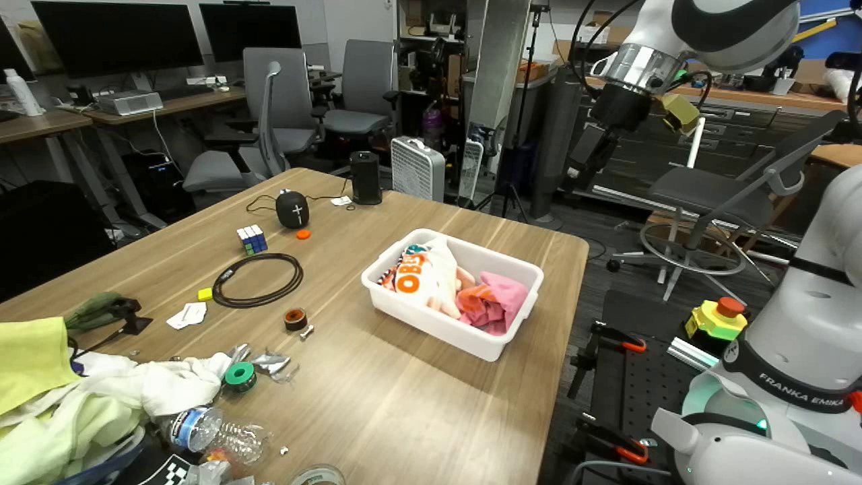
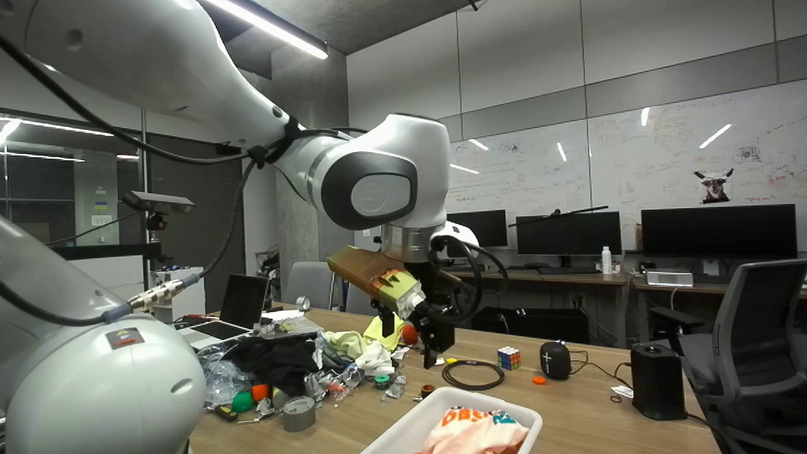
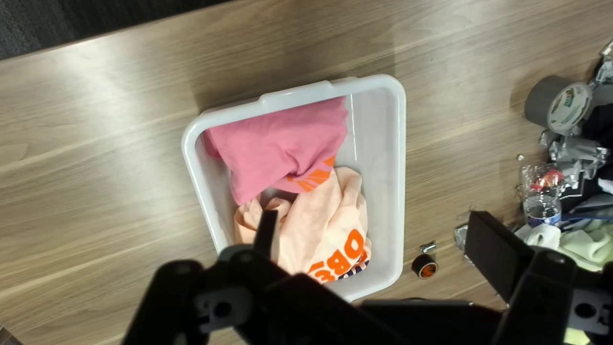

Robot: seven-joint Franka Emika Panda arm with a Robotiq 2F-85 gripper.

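Observation:
A white plastic bin (image 1: pixel 428 316) stands on the wooden table near its right end. Inside lie a pink cloth (image 3: pixel 281 143) with an orange print and a cream-peach cloth (image 3: pixel 313 230) with orange letters, side by side and touching. High over the table, well clear of the bin, my gripper points downward. Its fingers (image 3: pixel 497 253) are wide apart in the wrist view, and nothing is held between them. In the second exterior view the gripper (image 2: pixel 408 340) appears above and behind the bin's rim.
A heap of cloths, a plastic bottle (image 1: pixel 214 432) and duct tape (image 3: pixel 560 103) crowds one end of the table. A black cable coil (image 1: pixel 258 280), puzzle cube (image 1: pixel 252 239) and round speaker (image 1: pixel 291 209) lie beyond the bin. Bare table surrounds the bin.

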